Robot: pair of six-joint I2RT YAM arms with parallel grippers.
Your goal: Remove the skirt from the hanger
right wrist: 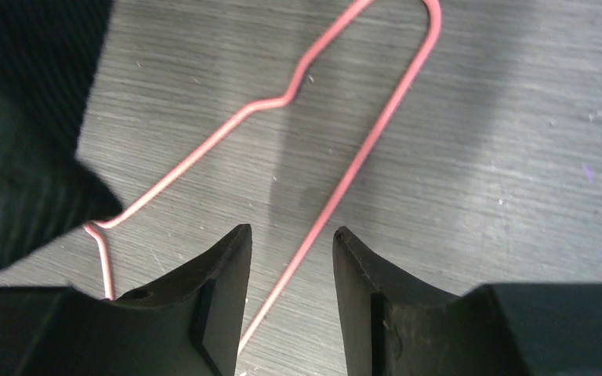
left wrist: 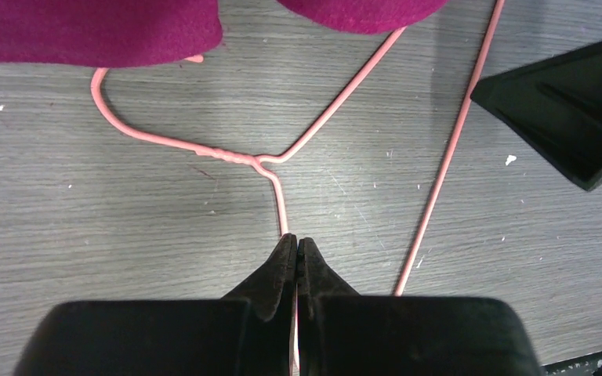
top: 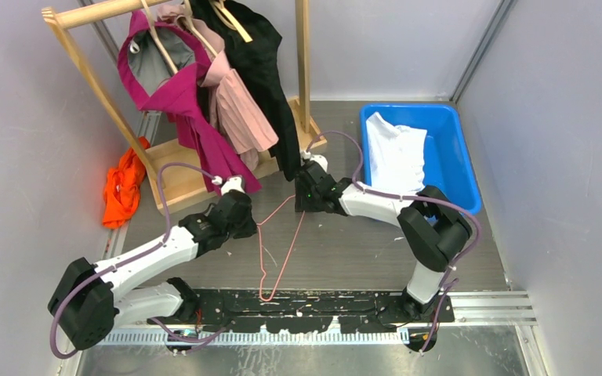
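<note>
A bare pink wire hanger (top: 288,258) lies on the grey floor between my arms, its hook and twisted neck (left wrist: 227,155) showing in the left wrist view. My left gripper is shut with its tips over the hanger's wire; whether any wire is between them is unclear. My right gripper stands open, and one straight side of the pink wire (right wrist: 337,192) passes between its fingers as seen from above, with no grip on it. No garment hangs on this hanger. A white cloth (top: 396,157), possibly a skirt, lies in the blue bin (top: 448,149).
A wooden rack (top: 304,63) at the back left holds a magenta garment (top: 204,133), a pink one (top: 241,110) and a black one (top: 278,94), hanging near both grippers. Orange cloth (top: 124,188) lies at the far left. Floor at front right is clear.
</note>
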